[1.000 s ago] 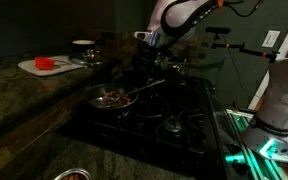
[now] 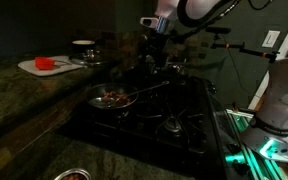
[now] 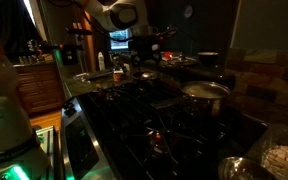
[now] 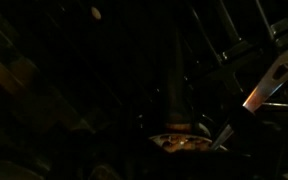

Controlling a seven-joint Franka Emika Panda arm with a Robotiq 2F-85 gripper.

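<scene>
A frying pan with reddish-brown food pieces in it sits on the black stove, its long handle reaching toward the right. In exterior view 2 a different, deeper pot stands near the backsplash. My gripper hangs above and behind the handle, clear of the pan; its dark fingers are hard to make out against the background. The very dark wrist view shows food in a pan at the bottom and a shiny metal handle slanting up to the right. Nothing visible hangs from the gripper.
On the counter at the left lie a white board with a red item and a lidded pot. A metal bowl and a container of pale food sit near the stove.
The arm has risen and shifted slightly to the right, lifting the gripper away from the handle. The pan has stayed in about the same place.
</scene>
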